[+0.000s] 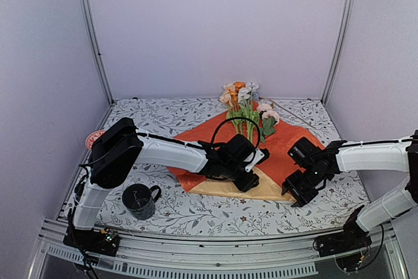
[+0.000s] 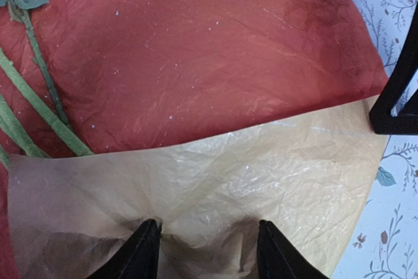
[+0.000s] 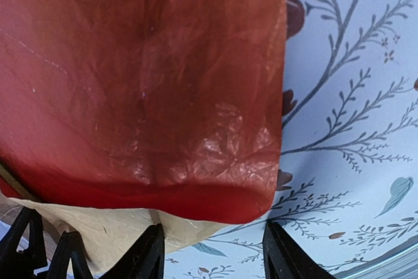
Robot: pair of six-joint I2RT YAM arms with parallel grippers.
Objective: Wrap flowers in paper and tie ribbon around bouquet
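Artificial flowers [image 1: 240,92] lie at the back of a spread of red wrapping paper [image 1: 281,151], stems pointing to the front. Along its front edge a pale tan strip of paper [image 2: 281,168] is folded up over the red; the lower ends of the stems [image 2: 46,112] run toward it. My left gripper is over the tan strip, fingers apart, creased paper showing between them. At the front right corner, my right gripper stands open, with a corner of the paper reaching between its fingers. Whether either touches the paper I cannot tell.
A dark mug [image 1: 139,201] stands at the front left, clear of the paper. A red-and-white round item [image 1: 94,138] is at the left wall. Patterned tablecloth [image 1: 196,218] lies bare along the front edge.
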